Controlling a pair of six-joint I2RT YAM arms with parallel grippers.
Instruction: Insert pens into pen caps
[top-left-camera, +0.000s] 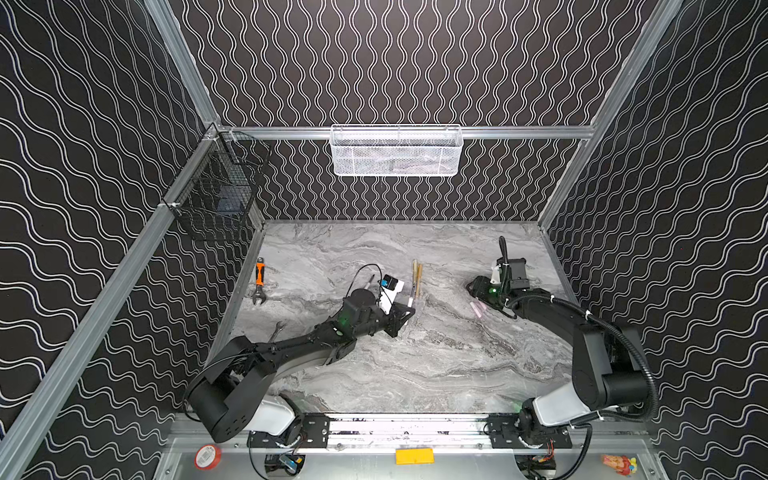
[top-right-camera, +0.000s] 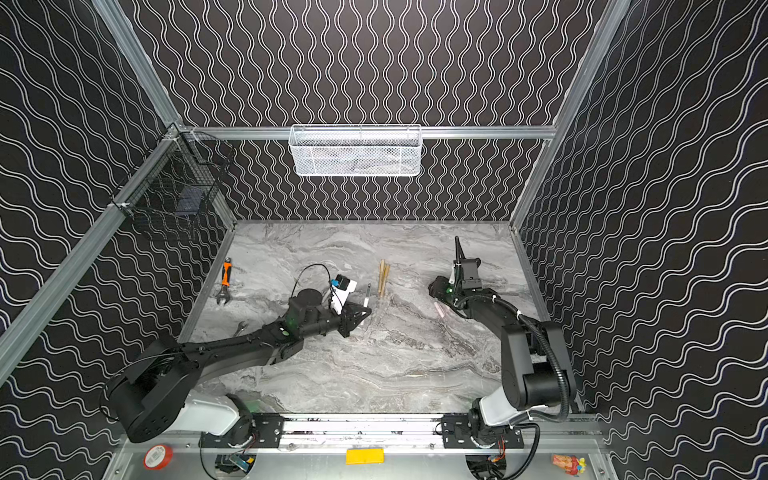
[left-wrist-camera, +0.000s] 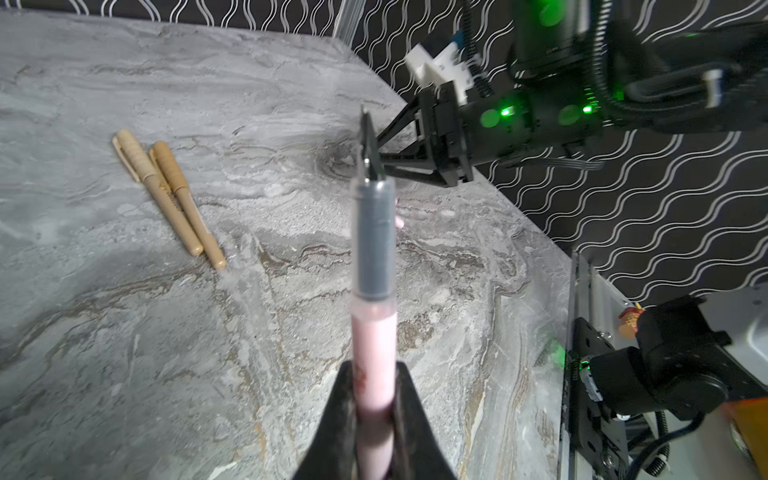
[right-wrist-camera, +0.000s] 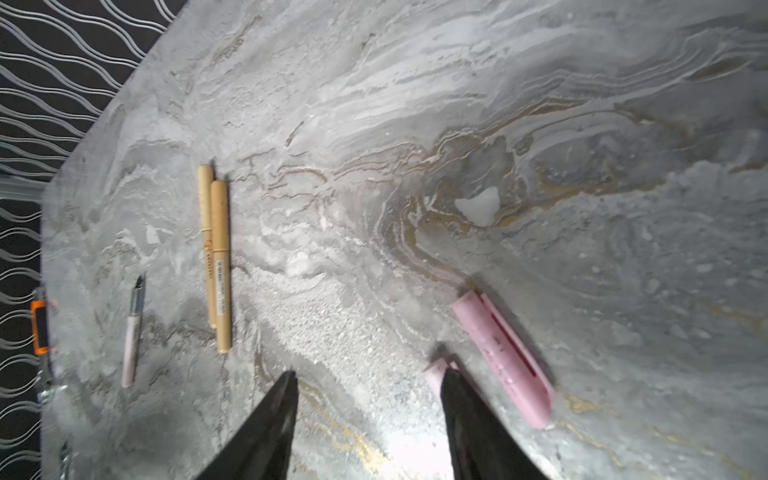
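Observation:
Upright in my left gripper, shut on it, is a pen with a pink barrel, grey grip and dark tip pointing up. Two pink caps lie side by side on the table; one is partly covered by a finger of my right gripper. That gripper stands open above them with nothing between its fingers. Another pen, pale with a dark tip, lies farther left. Two tan pens rest together near the middle, their caps seemingly on.
An orange-handled wrench lies at the table's left side. A white mesh basket hangs on the back wall, a black one at the left. The front middle of the table is clear.

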